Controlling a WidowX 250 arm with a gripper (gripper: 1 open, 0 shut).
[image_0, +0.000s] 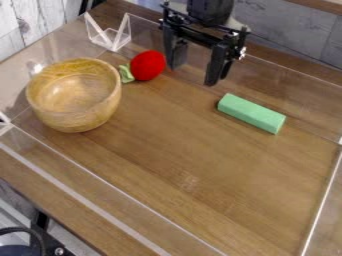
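My black gripper (201, 62) hangs over the back middle of the wooden table, its two fingers apart with nothing visible between them. Left of it lies a red round object (148, 64) with a small green part (126, 74). A light green block (251, 113) lies to the right, below the gripper in the view. A tan bowl (72, 95) stands at the left.
A clear V-shaped holder (110, 34) stands at the back left. The front and middle of the table (187, 180) are clear. A wall runs along the back right.
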